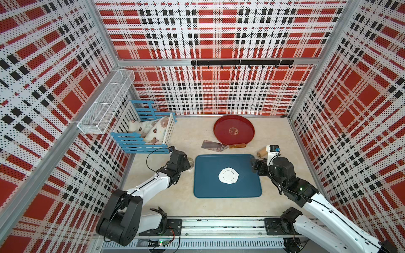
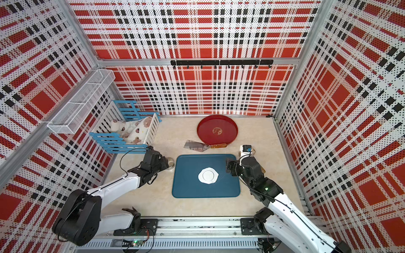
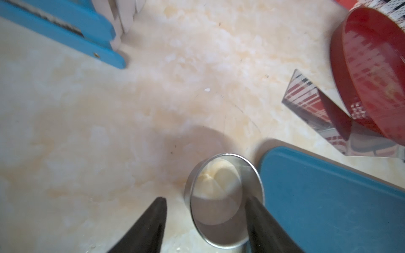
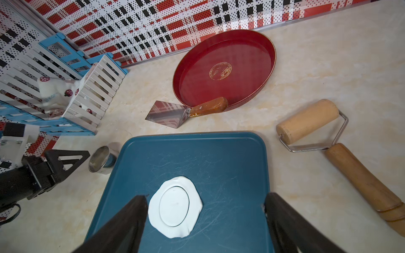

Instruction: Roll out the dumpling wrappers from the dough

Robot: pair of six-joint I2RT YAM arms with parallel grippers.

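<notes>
Flattened white dough [image 4: 192, 206] lies on the blue tray [image 4: 227, 168], left of its middle in the right wrist view, with a round outline pressed into it. A metal ring cutter or cup [image 3: 249, 189] stands on the table against the tray's left edge. My left gripper is at the cup with its fingers apart; one fingertip overlaps the cup's right rim in view, and contact cannot be told. My right gripper hovers over the tray's right side, open and empty. The wooden roller [image 4: 308, 122] rests on the table right of the tray.
Behind the tray lie a metal scraper [image 4: 168, 113] with a wooden handle and a round red tray [image 4: 249, 54]. A blue and white crib [image 1: 143, 147] with soft toys stands at the back left. Bare table shows along the front and right.
</notes>
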